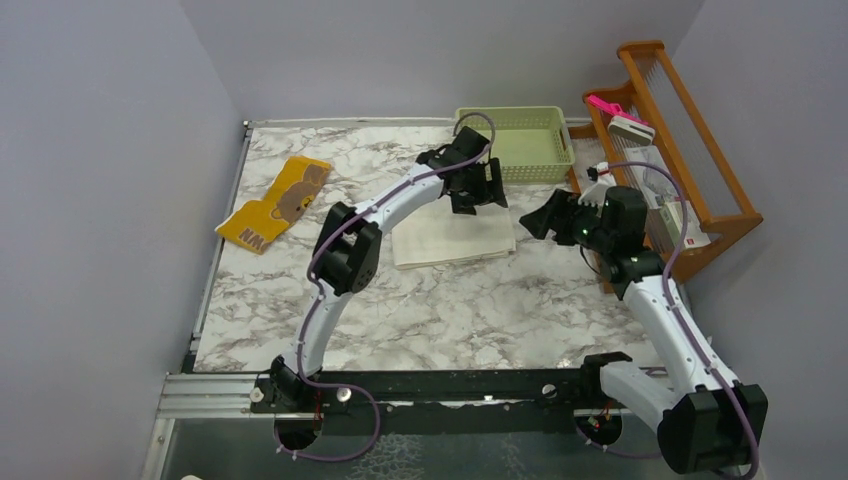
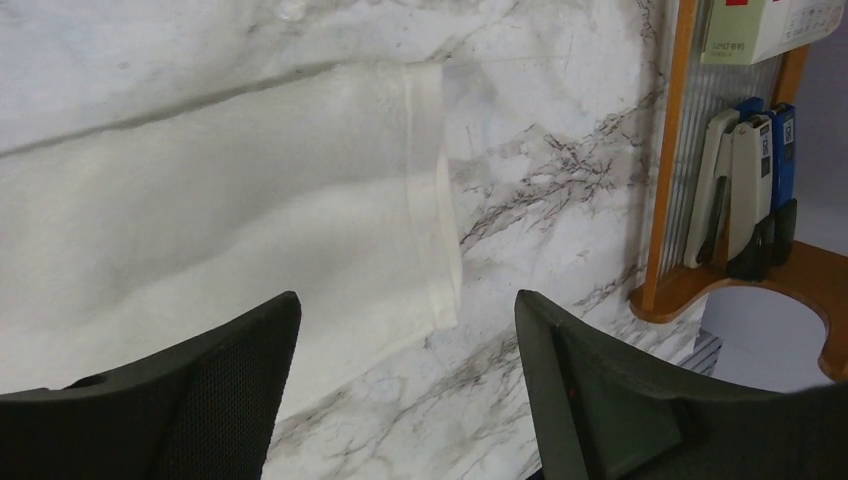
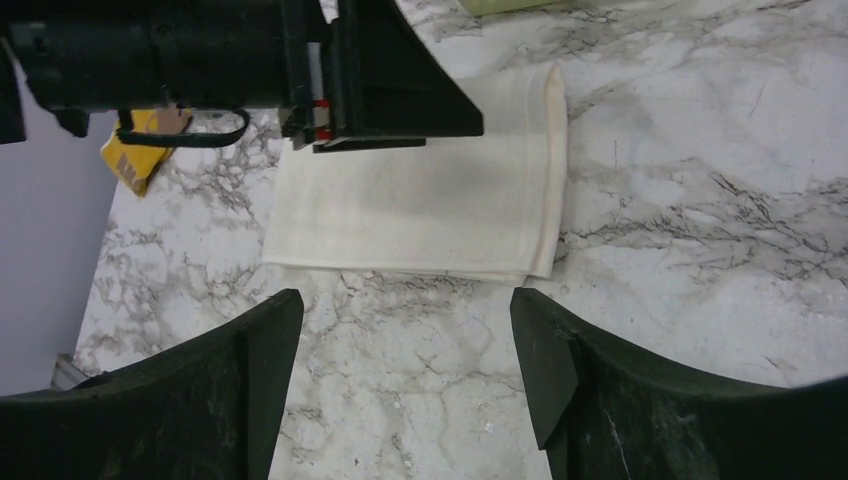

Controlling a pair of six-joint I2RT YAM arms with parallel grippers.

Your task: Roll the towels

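Note:
A white towel point(image 1: 450, 240) lies folded flat in the middle of the marble table, filling much of the left wrist view point(image 2: 230, 220). My left gripper point(image 1: 478, 200) is open just above the towel's back right part, with nothing between its fingers. My right gripper point(image 1: 548, 220) hangs open to the right of the towel, apart from it; in the right wrist view the towel point(image 3: 420, 210) shows beyond its empty fingers. A yellow towel point(image 1: 260, 215) with a bear design lies unrolled at the left of the table.
A green basket point(image 1: 530, 165) stands at the back, behind the white towel. A wooden rack point(image 1: 690, 90) with stationery boxes runs along the right side. The front and left front of the table are clear.

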